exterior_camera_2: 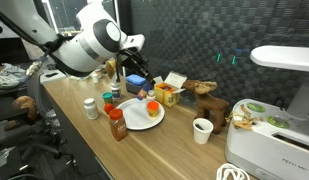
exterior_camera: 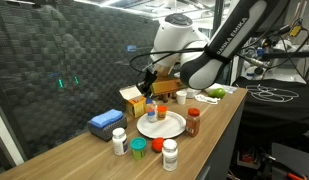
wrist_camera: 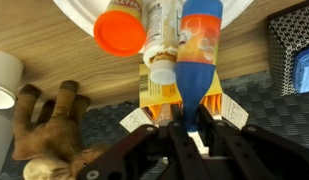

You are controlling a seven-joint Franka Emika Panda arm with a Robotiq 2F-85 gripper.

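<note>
My gripper is shut on the blue end of a small bottle (wrist_camera: 200, 40) with an orange and white label. In exterior view 1 my gripper (exterior_camera: 148, 92) is above the back of the white plate (exterior_camera: 172, 130). The wrist view shows a white bottle (wrist_camera: 162, 45) and an orange-topped container (wrist_camera: 118, 32) beside the held bottle. Whether the held bottle clears the plate entirely is hard to tell.
Behind the plate stands an open yellow box (exterior_camera_2: 169, 95), with a brown plush toy (exterior_camera_2: 207, 100) to its right in exterior view 2. A red-brown jar (exterior_camera: 193, 122), green-lidded jar (exterior_camera: 138, 147) and blue box (exterior_camera: 107, 124) stand around the plate.
</note>
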